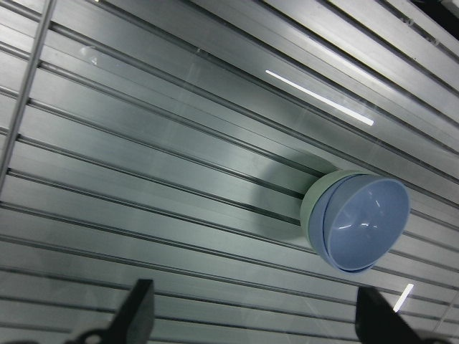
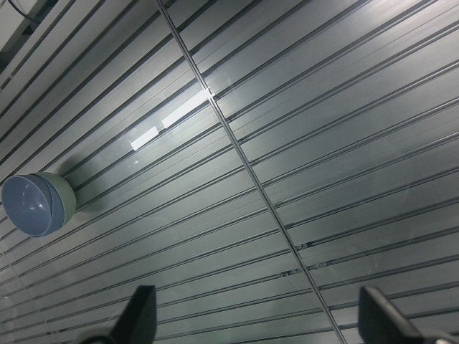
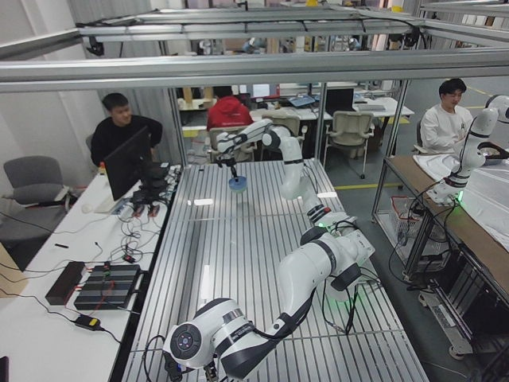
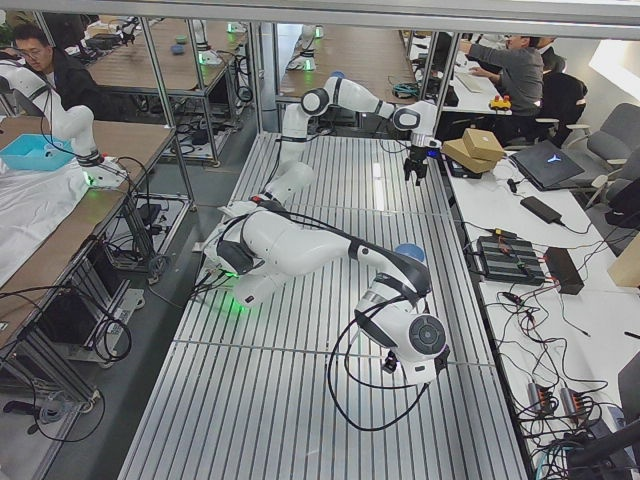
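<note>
A stack of blue bowls [image 1: 362,222] with a pale green one [image 1: 313,201] sits right of and beyond my open left gripper in the left wrist view. In the right wrist view the bowls [image 2: 27,204] are at left, apart from my open right gripper. Neither wrist view shows anything between the fingers. In the camera left view the bowls [image 3: 238,183] appear just below the far arm's gripper; contact is unclear there. In the camera right view they [image 4: 410,252] are partly behind the near arm.
The slatted metal table [image 4: 200,420] is otherwise largely bare. White desks with electronics [image 3: 48,334] run along one side, a neighbouring robot table [image 3: 485,231] along the other. Metal frame beams [image 3: 254,68] cross above.
</note>
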